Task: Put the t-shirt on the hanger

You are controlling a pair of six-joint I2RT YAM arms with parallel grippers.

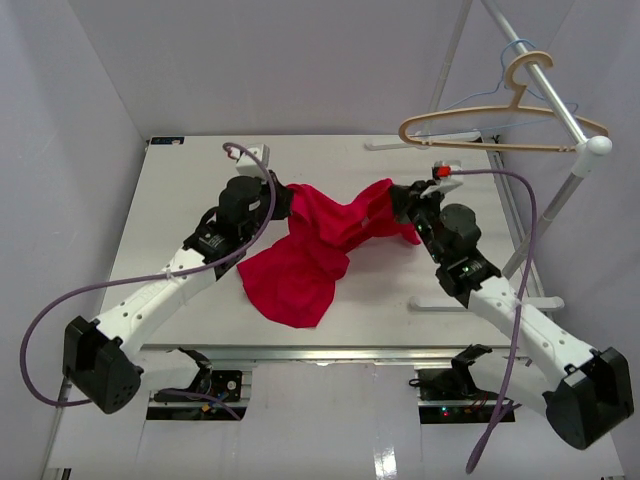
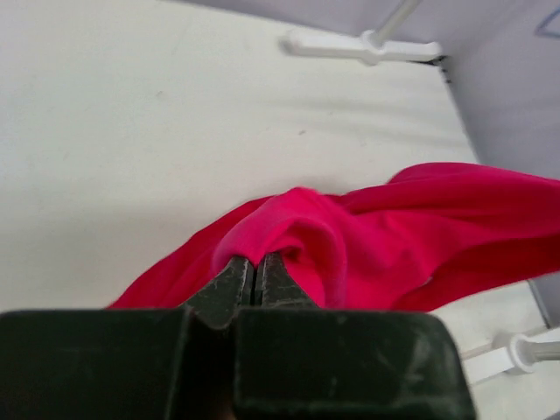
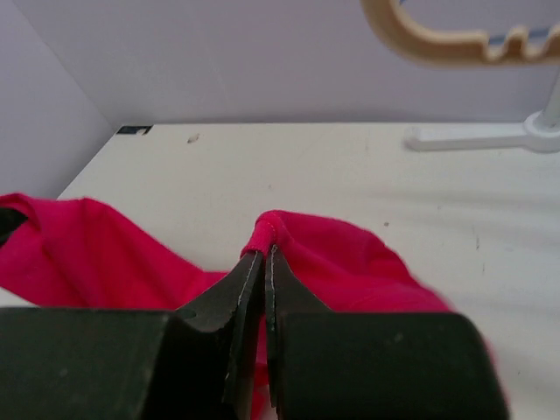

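A red t-shirt [image 1: 300, 285] is stretched between my two grippers, its lower part spread on the white table. My left gripper [image 1: 283, 200] is shut on a bunched fold of it, seen close in the left wrist view at the fingertips [image 2: 229, 289]. My right gripper [image 1: 400, 200] is shut on another part of the cloth, which rises at its fingertips [image 3: 256, 271] in the right wrist view. The tan hanger [image 1: 470, 145] hangs on the rack above and behind the right gripper.
The white rack [image 1: 560, 120] stands at the right with a blue hanger beside the tan one; its feet [image 1: 400, 144] rest on the table. The table's left and back areas [image 1: 190, 180] are clear.
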